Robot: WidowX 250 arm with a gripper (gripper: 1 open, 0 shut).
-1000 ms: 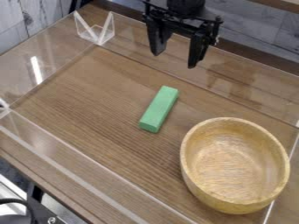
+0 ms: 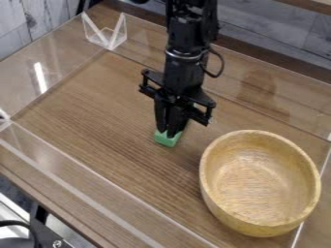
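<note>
My gripper (image 2: 168,124), a black arm reaching down from the top centre, hangs low over the green block (image 2: 168,139) and covers much of it. The block's lower end shows below the fingers on the wooden surface. The fingers look close together; whether anything is between them is hard to make out.
A large pale wooden bowl (image 2: 258,189) sits at the lower right, near the block. A clear plastic item (image 2: 106,31) stands at the back left. The left of the wooden table (image 2: 91,116) is clear. Walls edge the top corners.
The arm has descended from the back of the table toward the viewer and onto the green block, which it now largely hides.
</note>
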